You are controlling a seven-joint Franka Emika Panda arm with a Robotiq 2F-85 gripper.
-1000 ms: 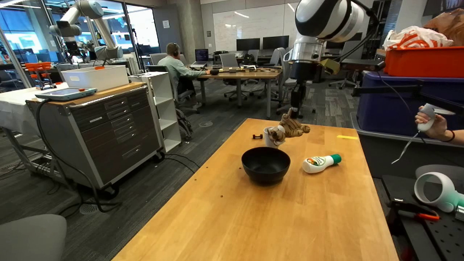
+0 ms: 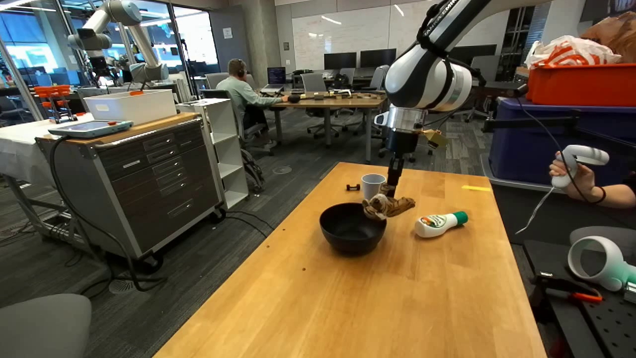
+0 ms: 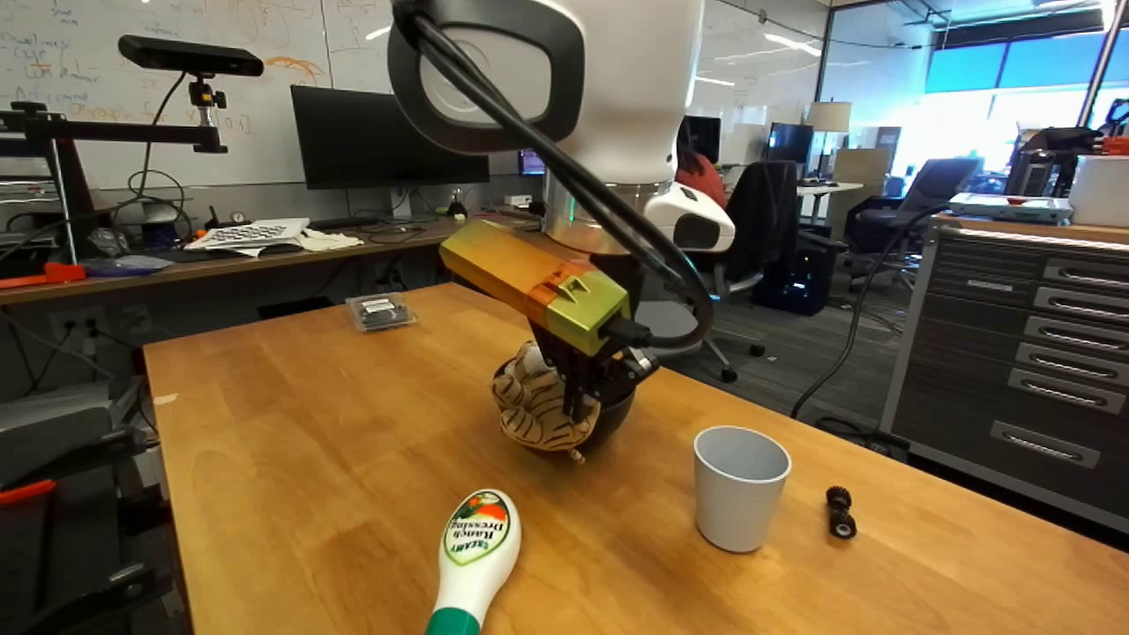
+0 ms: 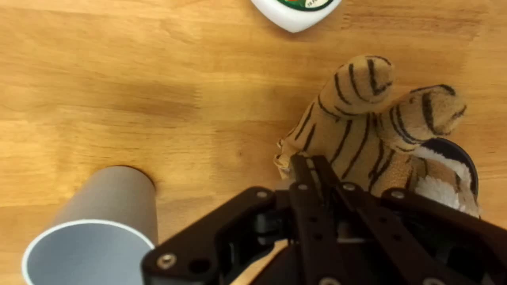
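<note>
A striped tiger plush hangs at the rim of the black bowl, its head end over the bowl's edge and its legs outside. My gripper points down and is shut on the plush. Close to the fingertips in the wrist view, the tiger's body spreads to the right, two striped limbs reaching away from the fingers. Most of the bowl is hidden there, with only a dark piece of rim showing. In the second exterior view the plush covers the front of the bowl.
A grey cup stands upright near the gripper, with a small black dumbbell-shaped piece beside it. The white dressing bottle with a green cap lies on its side right of the bowl. The table's near half is clear.
My gripper has come down and toward the bowl, carrying the plush from above the cup area to the bowl's rim. The bowl has shifted slightly to the left in exterior view 1.
</note>
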